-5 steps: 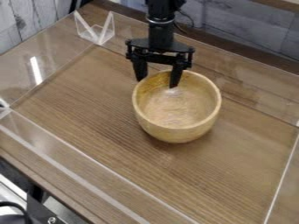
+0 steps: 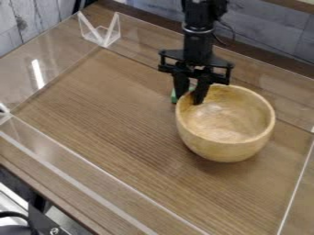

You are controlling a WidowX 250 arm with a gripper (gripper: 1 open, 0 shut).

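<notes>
A large beige bowl (image 2: 230, 128) sits tilted slightly on the wooden table right of centre. The black gripper (image 2: 193, 94) is shut on the far-left part of the bowl's rim, its fingers reaching down over it. A small green object (image 2: 179, 97) shows just left of the bowl, partly hidden by the gripper and the rim.
The wooden table (image 2: 86, 119) is clear across the left and front. Clear plastic pieces stand at the back left and left edge. The table's back edge runs behind the arm. A dark cable shows at the lower left corner.
The gripper and bowl have moved right and toward the front. The small green object has come into sight at the bowl's left.
</notes>
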